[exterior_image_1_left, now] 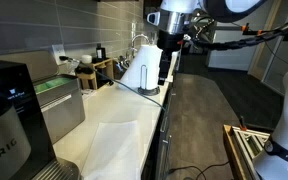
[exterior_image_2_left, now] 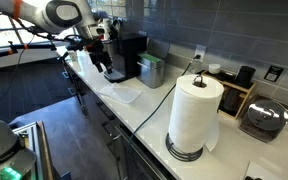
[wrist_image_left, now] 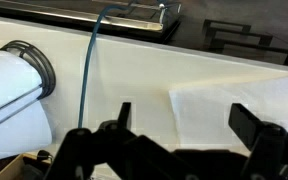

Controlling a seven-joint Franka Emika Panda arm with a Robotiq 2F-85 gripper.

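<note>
My gripper is open, its two black fingers wide apart in the wrist view with nothing between them. Below it lies a flat white towel or sheet [wrist_image_left: 229, 110] on the white counter. From the first exterior side, the gripper [exterior_image_1_left: 166, 66] hangs above the counter's edge, and the sheet [exterior_image_1_left: 116, 145] is closer to the camera. The second exterior view has the gripper [exterior_image_2_left: 105, 73] at the far left part of the counter, near the sheet [exterior_image_2_left: 119, 93]. No contact between them shows.
A paper towel roll [exterior_image_2_left: 195, 112] stands upright on the counter; a dark cable runs across between it and the sheet. A coffee machine [exterior_image_1_left: 12, 125] and an open steel box with something green inside line the wall side. Bare counter [wrist_image_left: 129, 78] lies between roll and sheet.
</note>
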